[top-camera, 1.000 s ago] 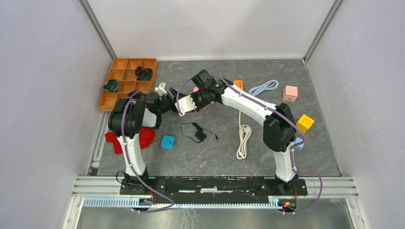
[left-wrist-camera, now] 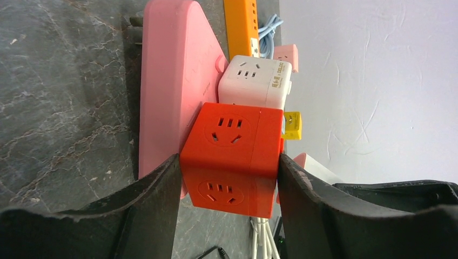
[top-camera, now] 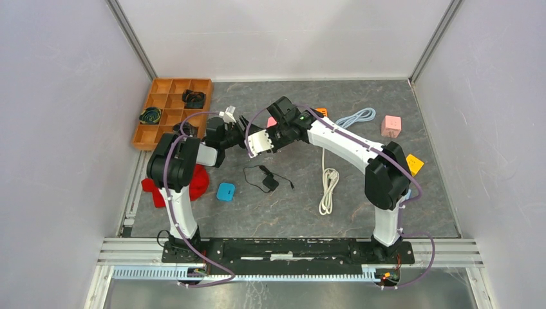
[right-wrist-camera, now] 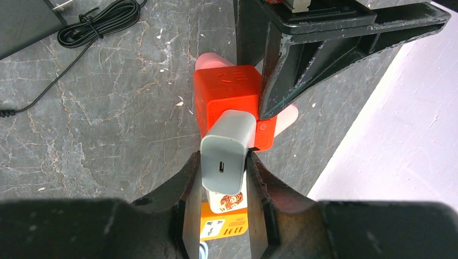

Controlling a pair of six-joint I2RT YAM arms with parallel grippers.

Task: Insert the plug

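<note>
In the left wrist view my left gripper is shut on a red socket cube (left-wrist-camera: 229, 135), beside a pink block (left-wrist-camera: 164, 81) and a white socket piece (left-wrist-camera: 254, 81). In the right wrist view a white plug-like block (right-wrist-camera: 222, 162) stands against the red cube (right-wrist-camera: 219, 91), between the fingertips of my right gripper. Whether those fingers grip it, and whether the plug is seated, I cannot tell. In the top view both grippers meet near the table's centre, partly hidden by the arms.
An orange strip (left-wrist-camera: 240, 24) lies behind. A wooden divided tray (top-camera: 145, 132) is at the back left, a pink cube (top-camera: 391, 126) at the right, cables (top-camera: 328, 193) and an adapter (top-camera: 270, 182) in front. The front middle is mostly clear.
In the top view both arms have shifted slightly to the right, with the grippers still close together.
</note>
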